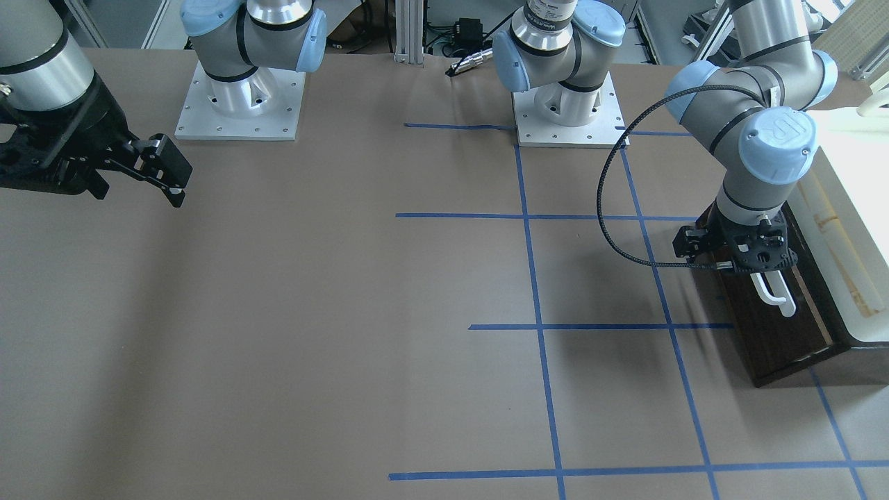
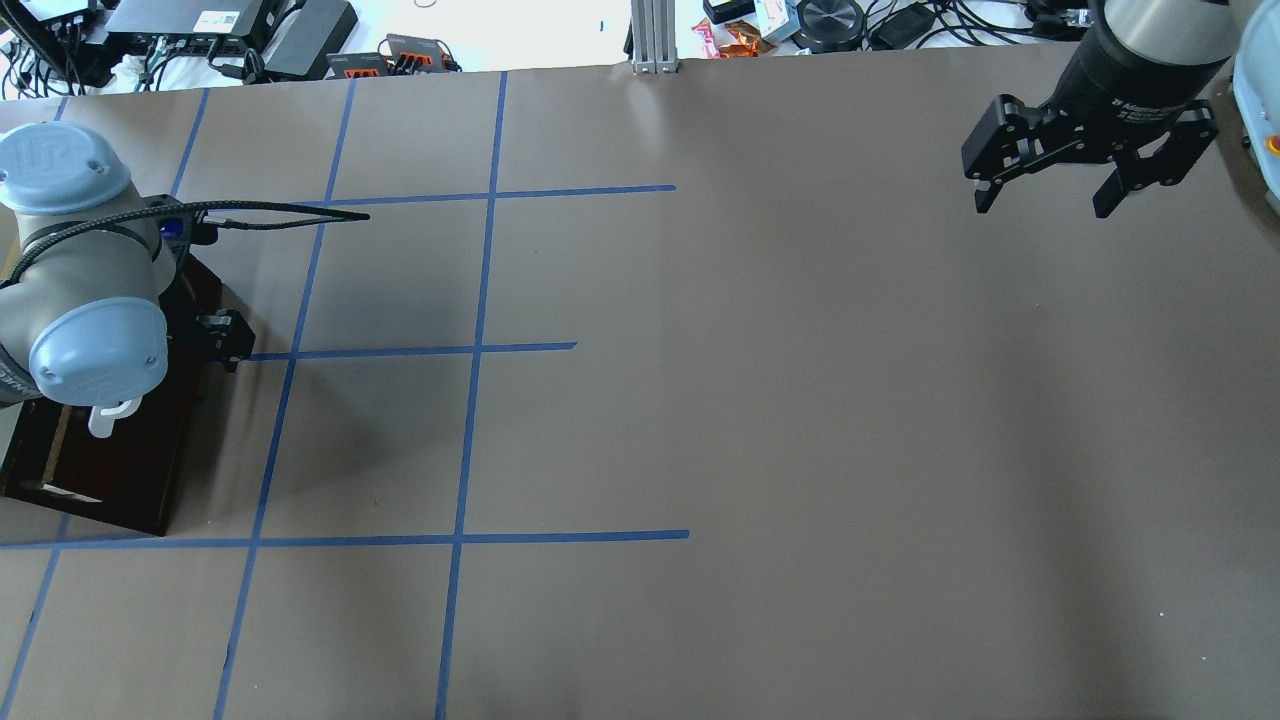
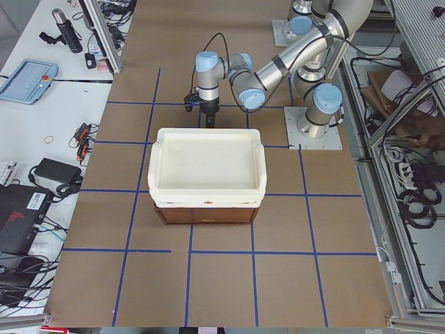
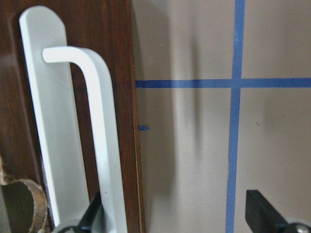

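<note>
A dark wooden box (image 1: 775, 342) with a white tray on top (image 3: 207, 163) stands at the right of the front view. Its white handle (image 4: 104, 141) runs vertically in the wrist view, on the wooden face. My gripper (image 1: 733, 258) is at that handle; in the wrist view its fingertips (image 4: 181, 218) stand wide apart, the left one against the handle's lower part, the right one over the bare floor. The gripper is open.
A second black gripper (image 2: 1086, 156) hangs at the far side of the table. Other arm bases stand at the back. The taped table between is clear. A black cable loops from my arm.
</note>
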